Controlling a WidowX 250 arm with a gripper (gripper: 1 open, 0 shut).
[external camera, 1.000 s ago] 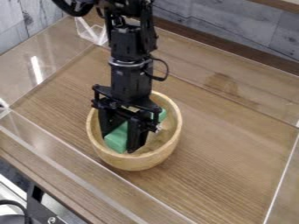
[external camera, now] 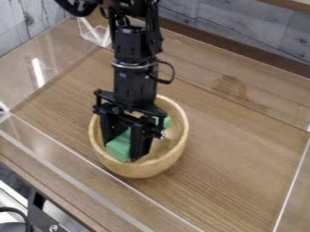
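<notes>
My black gripper (external camera: 130, 130) reaches down from the top into a light wooden bowl (external camera: 176, 154) at the middle of the table. A green object (external camera: 119, 147) is inside the bowl, between and behind the fingers, and my gripper appears shut on it. The fingertips and part of the green object are hidden by the gripper's own parts.
The wooden table (external camera: 230, 163) is clear to the right and left of the bowl. A pale wall runs along the back. Cables and dark gear lie at the bottom left edge, and a clear plastic item is at the top left.
My gripper has shifted very slightly within the bowl; otherwise little differs.
</notes>
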